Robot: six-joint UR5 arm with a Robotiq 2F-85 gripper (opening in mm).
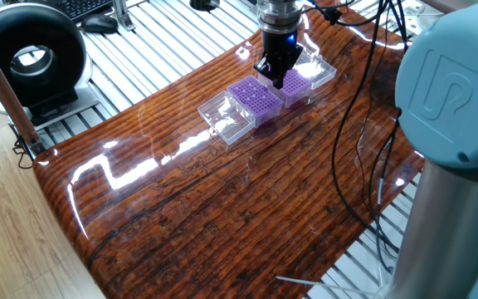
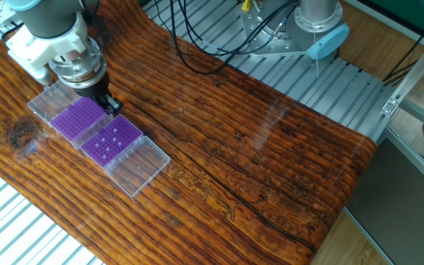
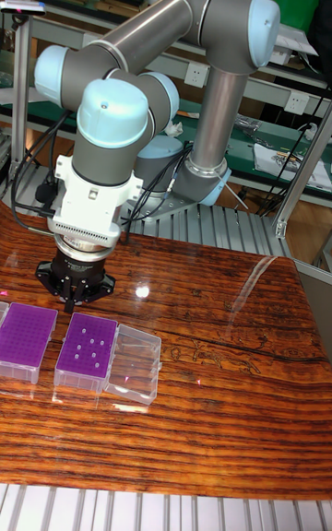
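Two purple racks in clear boxes stand side by side on the glossy wooden table. One rack (image 2: 112,141) bears several small pale tubes (image 3: 91,342), grouped on its surface. The other rack (image 3: 28,335) looks bare of tubes; in exterior view 1 the gripper partly covers this second rack (image 1: 292,81). My black gripper (image 1: 278,81) points down close above the racks, near the gap between them. In exterior view 3 the gripper (image 3: 71,307) hangs behind the boxes' far edge. Its fingertips are small and dark, so whether they are apart or together does not show, nor anything between them.
Clear open lids (image 2: 140,166) lie flat at the outer ends of the boxes. Black cables (image 1: 344,141) hang beside the arm. Much of the wooden table (image 2: 249,169) away from the racks is free.
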